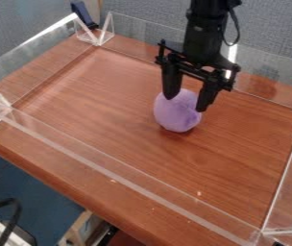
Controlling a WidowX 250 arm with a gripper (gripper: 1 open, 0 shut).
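A lilac, roundish object (177, 116) rests on the wooden table near its middle. My black gripper (187, 92) hangs over it, open, with its two fingers spread apart and reaching down by the top of the object, the left one overlapping its upper part in view. Whether a finger touches it cannot be seen.
Clear acrylic walls (110, 174) border the wooden table (72, 96). The left and front of the surface are bare. Outside, at lower left, lie a black cable and some pale items on the floor.
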